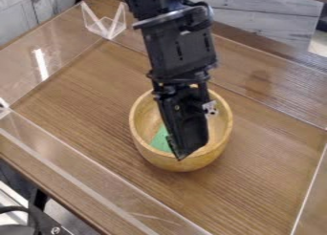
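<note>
My black gripper (185, 138) is lowered from the top of the view into a round tan bowl (179, 161) on the wooden table. The gripper is shut. A bright green object (163, 138) shows inside the bowl, left of the fingertips and partly hidden by the gripper. Whether the fingertips touch it or the bowl's floor I cannot tell.
The wooden tabletop (71, 115) is clear to the left and right of the bowl. A clear plastic piece (105, 19) stands at the back left. Black cables (26, 215) lie at the lower left corner, and a grey plank wall runs along the back right.
</note>
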